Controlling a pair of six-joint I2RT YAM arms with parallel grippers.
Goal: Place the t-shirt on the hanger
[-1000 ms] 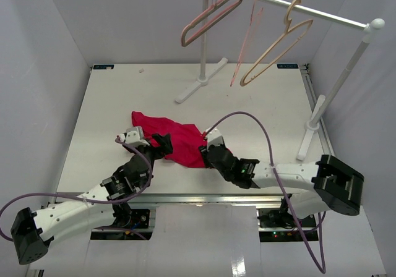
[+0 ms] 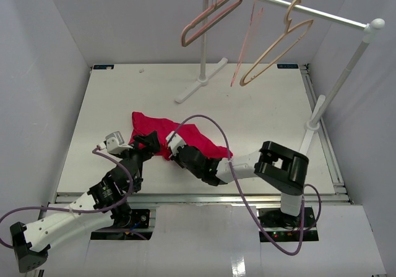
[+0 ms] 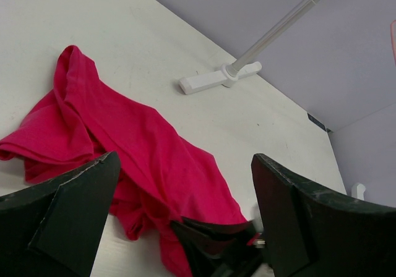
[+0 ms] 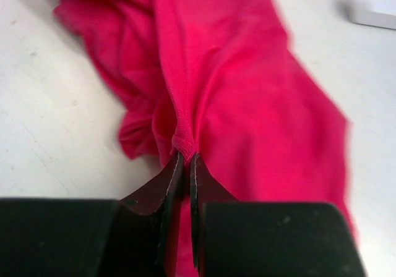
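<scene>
A crumpled red t-shirt [image 2: 207, 142] lies on the white table, folded over itself. My right gripper is shut on a ridge of its fabric, near the middle of the shirt's front side in the top view. My left gripper is open above the shirt's left part, with its fingers spread wide and the cloth below them. Hangers hang from the rail overhead: a pink one [image 2: 184, 37], a thin pink one and a beige one [image 2: 266, 53].
The white rack [image 2: 337, 20] stands with feet [image 2: 192, 89] at the back and right of the table [image 2: 266, 110]. Bare table lies behind the shirt and to its left. A purple cable loops over my right arm.
Since a second ago my right gripper has moved left along the shirt, and my left gripper has shifted slightly left.
</scene>
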